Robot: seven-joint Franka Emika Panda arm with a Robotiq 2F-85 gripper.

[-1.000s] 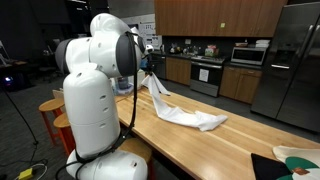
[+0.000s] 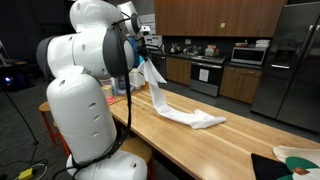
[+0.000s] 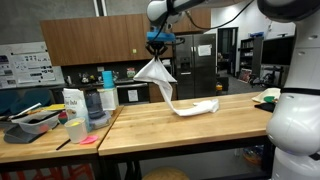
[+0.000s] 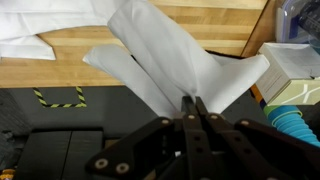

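A white cloth (image 2: 155, 84) hangs from my gripper (image 3: 156, 52), which is raised high over the table's left end in the first exterior view. From the grip the cloth slopes down to the tabletop, where its far part (image 2: 200, 120) lies crumpled. Seen from the second exterior view, its upper part (image 3: 156, 74) spreads into a broad fold in the air. Looking down in the wrist view, the cloth (image 4: 168, 45) fans out from the fingertips, which are shut on it. More white fabric (image 4: 28, 45) lies on the wood at upper left.
The wooden table (image 2: 215, 145) is bare along its front and middle. A blue-and-white paper roll (image 3: 107, 82), a pitcher (image 3: 75, 103) and bins (image 3: 38, 118) crowd the left side in the second exterior view. A cream, green and black cloth lies at the near right.
My gripper has risen, drawing the held part of the cloth upward with it. The crumpled part on the table looks about the same.
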